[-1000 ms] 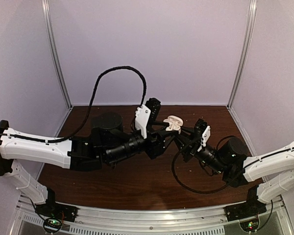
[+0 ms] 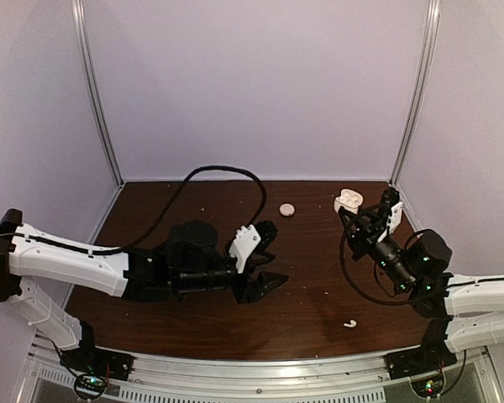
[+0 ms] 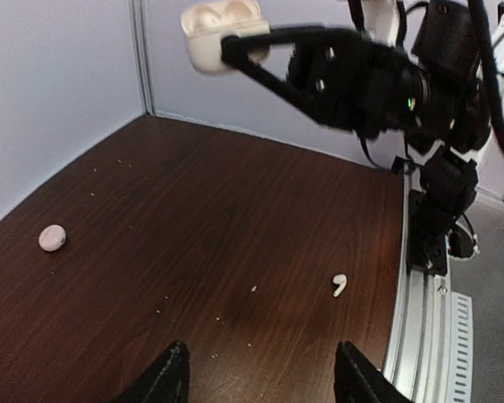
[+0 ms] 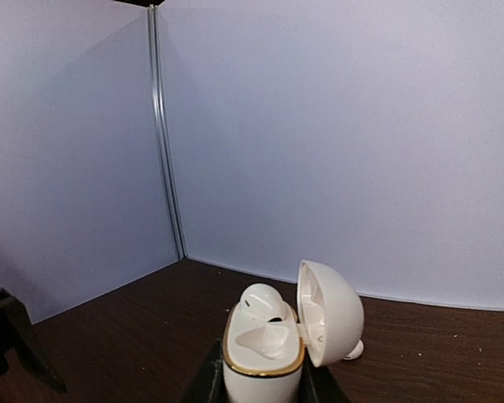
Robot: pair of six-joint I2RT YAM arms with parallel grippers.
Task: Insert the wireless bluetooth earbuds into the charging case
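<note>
My right gripper is shut on the white charging case (image 2: 349, 201), holding it up off the table with its lid (image 4: 332, 315) open. In the right wrist view one slot holds a white rounded earbud (image 4: 265, 302); the nearer slot (image 4: 265, 340) looks empty. A loose white earbud (image 2: 350, 324) lies on the table near the front edge, also visible in the left wrist view as a small hooked earbud (image 3: 339, 285). Left of the case, my left gripper stands open above the table, with nothing between its fingers.
A round white piece (image 2: 286, 209) rests toward the back of the brown table (image 2: 307, 252). Walls close in the back and sides, and a metal rail (image 2: 260, 367) runs along the front. The table between the arms is mostly clear.
The grippers were together at the case; the right has since carried it right, while the left has drawn back and lower.
</note>
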